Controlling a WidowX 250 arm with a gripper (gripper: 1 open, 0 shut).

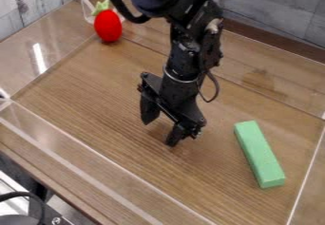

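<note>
The black gripper point(170, 121) is low over the middle of the wooden surface, its fingers pointing down near the board; whether it is open or shut is hard to tell. A green rectangular block point(259, 154) lies flat to the right of the gripper, apart from it, its long side running toward the front.
A red rounded object point(108, 26) stands at the back left, with a small green and white item just behind it. The wooden surface point(89, 134) is clear on the left and front. A dark cable runs at the lower left corner.
</note>
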